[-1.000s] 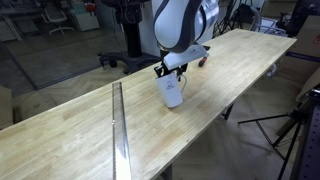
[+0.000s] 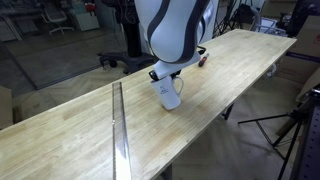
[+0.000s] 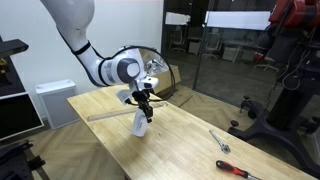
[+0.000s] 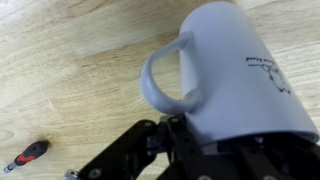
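A white mug (image 2: 167,93) with a small dark drawing on its side is tilted at the gripper over the wooden table in exterior view 1. Exterior view 2 has the same mug (image 3: 140,123) below the arm, near the table's middle. The wrist view is filled at upper right by the mug (image 4: 235,65), its handle toward the left and its near rim at the black fingers (image 4: 180,150). My gripper is at that rim; the mug hides the fingertips, so I cannot tell whether they grip it.
A long metal strip (image 2: 120,130) lies on the table to the left in exterior view 1. A red-handled screwdriver (image 3: 236,170) and a wrench-like metal tool (image 3: 219,141) lie apart from the mug. Bare wood surrounds the mug.
In exterior view 1 the arm has come slightly nearer and lower to the left. The mug has shifted a little to the left and down, and stays tilted.
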